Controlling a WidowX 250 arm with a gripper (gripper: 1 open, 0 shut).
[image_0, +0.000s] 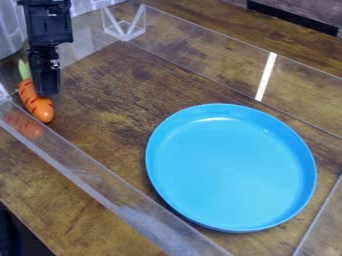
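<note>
An orange toy carrot with a green top lies at the left edge of the wooden floor, inside a clear-walled enclosure. My black gripper is low at the carrot's upper end, partly covering it; whether its fingers are closed on the carrot I cannot tell. A large blue plate lies on the right.
Clear plastic walls border the workspace, with a white tape strip at the upper right. The wooden middle between carrot and plate is bare.
</note>
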